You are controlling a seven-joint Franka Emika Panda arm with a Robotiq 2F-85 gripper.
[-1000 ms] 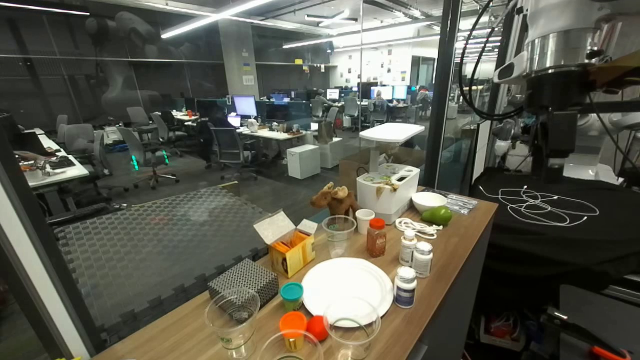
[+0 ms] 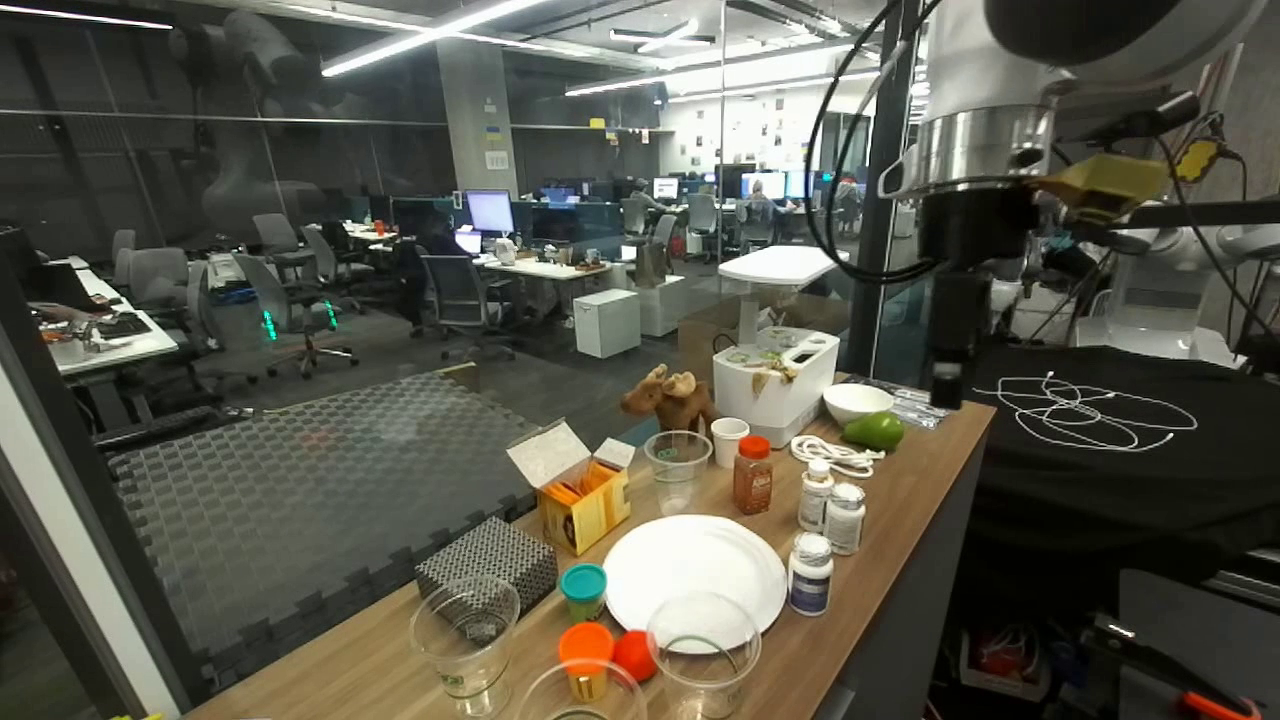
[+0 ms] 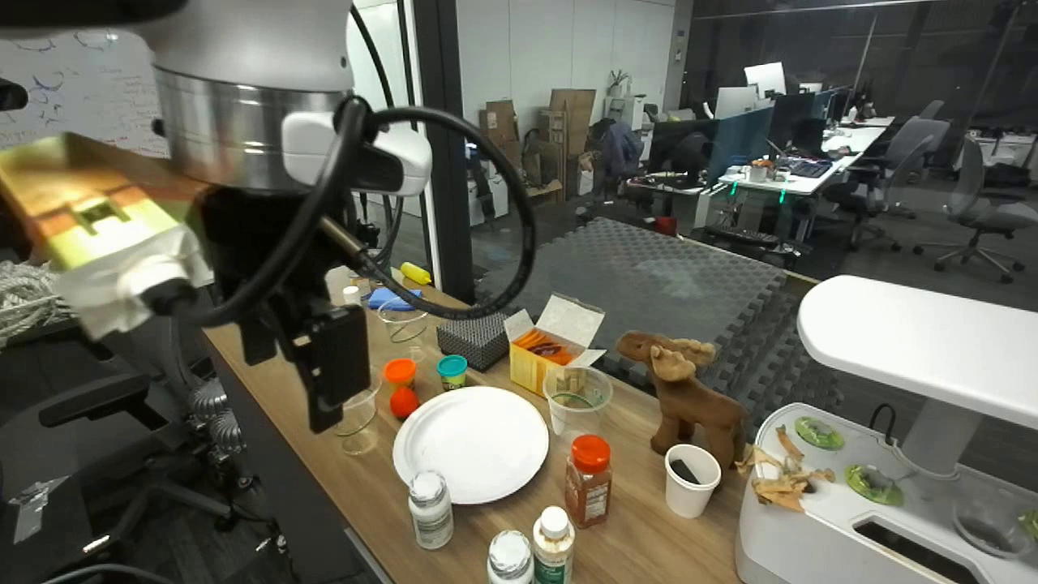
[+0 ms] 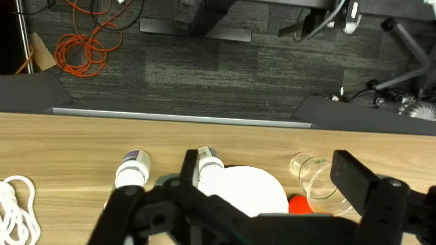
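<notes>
High above the wooden counter hangs my gripper [image 3: 292,375], its two fingers apart and nothing between them. In the wrist view the black fingers [image 4: 354,183] spread wide over the counter's front part. Below lies an empty white plate [image 2: 696,576]. Several white-capped bottles stand by it, one of them [image 2: 810,574] near the plate's edge. A red-capped spice jar [image 3: 589,478] is upright behind the plate. An orange tub [image 2: 585,654], a red ball [image 3: 405,402] and a teal-lidded tub [image 3: 452,371] sit on its other side.
Several clear plastic cups [image 2: 465,642] stand around the plate. A yellow open box [image 3: 538,365], a brown moose toy [image 3: 692,404], a paper cup [image 3: 691,482] and a white planter [image 2: 774,390] line the back. A green avocado [image 2: 873,430] lies near a white cord [image 2: 836,456].
My arm and gripper have moved left in exterior view 1, from over the black-draped area toward the counter's end. The objects on the counter have not moved.
</notes>
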